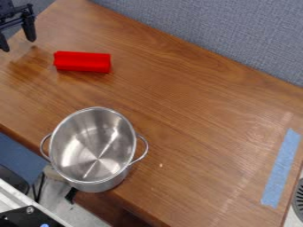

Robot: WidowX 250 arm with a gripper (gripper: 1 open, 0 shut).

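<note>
My gripper (18, 37) is at the top left corner of the camera view, partly cut off by the frame, its black fingers open with nothing visible between them. To its right a long red block (81, 62) lies on the wooden table. A steel pot (95, 149) with two side handles stands near the lower left edge of the table, and it looks empty.
The middle and right of the wooden table (201, 115) are clear. A strip of blue tape (281, 167) runs along the right side. A grey padded wall (236, 35) borders the back.
</note>
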